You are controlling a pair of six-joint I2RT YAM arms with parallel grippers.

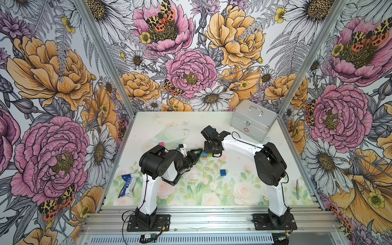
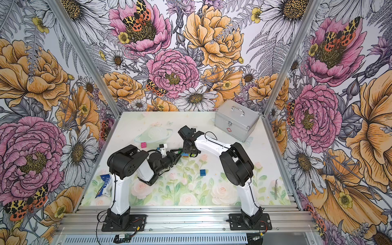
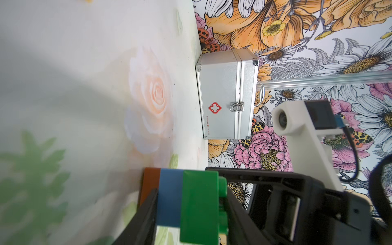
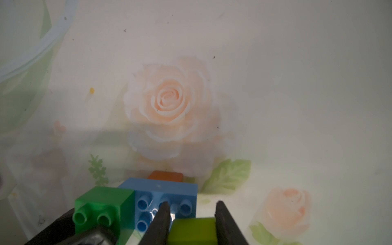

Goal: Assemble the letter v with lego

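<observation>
My left gripper is shut on a green brick (image 3: 200,204), whose studs face up. A blue brick (image 3: 169,196) is joined to it, and an orange-brown brick (image 3: 150,183) shows beyond the blue one. From the right wrist view the blue brick (image 4: 165,192) lies between the green brick (image 4: 102,200) and my right gripper, with the orange one (image 4: 165,176) behind. That right gripper is shut on a lime-green brick (image 4: 192,232) close to the blue brick's studded face; whether the two touch I cannot tell. A loose blue brick (image 1: 223,172) lies on the table.
A pink brick (image 2: 143,145) and a black-and-white piece (image 2: 163,147) lie beyond the left arm, near a clear dish (image 1: 173,135). The silver case (image 1: 254,119) stands at the back right. Tweezers (image 1: 297,189) lie at right, a blue-white packet (image 1: 128,184) at left. The front middle is mostly free.
</observation>
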